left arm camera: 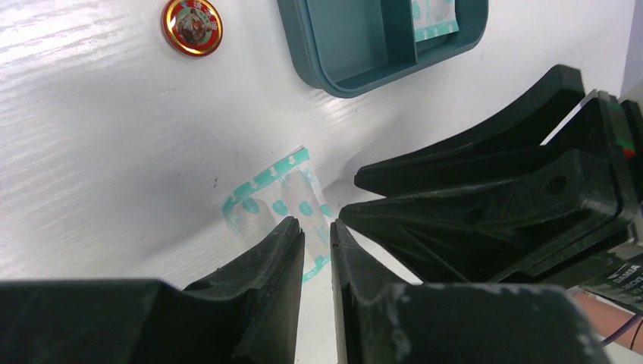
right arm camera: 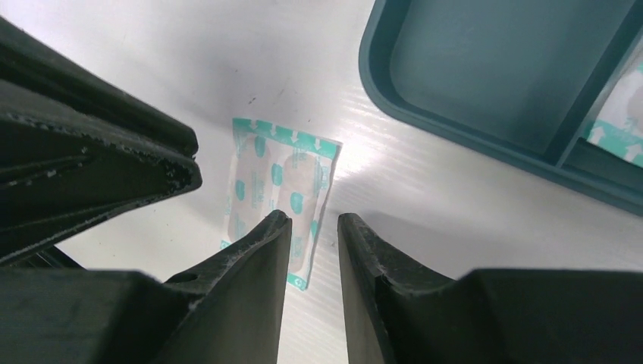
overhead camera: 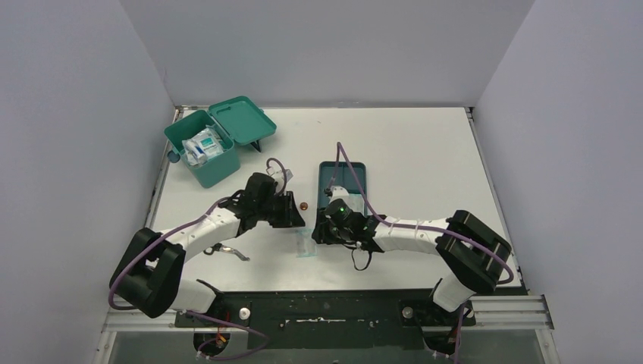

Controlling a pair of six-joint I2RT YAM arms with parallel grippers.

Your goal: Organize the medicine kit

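A clear packet with teal edges and dots [overhead camera: 305, 243] lies on the table between my two grippers. In the left wrist view, my left gripper is over the packet [left arm camera: 269, 189], its fingers narrowly spaced; whether anything is gripped there is unclear. From the right, my right gripper has its fingers part open over the packet's lower right edge [right arm camera: 299, 277], with table showing between them. The teal tray [overhead camera: 342, 164] stands behind, with a similar packet [right arm camera: 622, 117] in one compartment. At the back left, the open teal kit box [overhead camera: 220, 168] contains several white packages [overhead camera: 203, 144].
A small round red tin [left arm camera: 192, 27] lies left of the tray. Metal scissors [overhead camera: 227, 249] rest near the left arm. The box lid [overhead camera: 243, 120] is folded back. Both grippers are close together; the table's right side is clear.
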